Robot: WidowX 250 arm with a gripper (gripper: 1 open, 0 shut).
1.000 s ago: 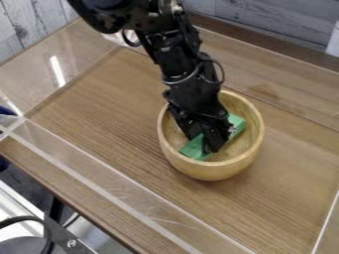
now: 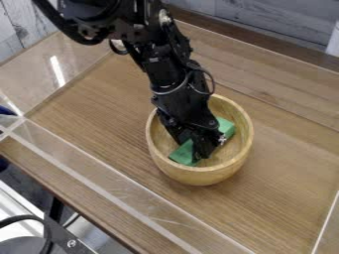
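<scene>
The black robot arm reaches down from the top into a tan round bowl [image 2: 200, 170] on the wooden table. Its gripper [image 2: 193, 141] is low inside the bowl, over a green object [image 2: 220, 131] that lies there. The fingertips are dark and hard to make out against the object; the gripper appears closed on it, though the contact is partly hidden by the arm's own body.
The wooden table [image 2: 93, 129] is clear around the bowl on both sides. Black cables lie at the lower left beyond the table's edge. A pale wall borders the table at the top right.
The bowl and gripper sit slightly further left in the view than before, and the arm's upper part has shifted a little. The green object is still in the bowl.
</scene>
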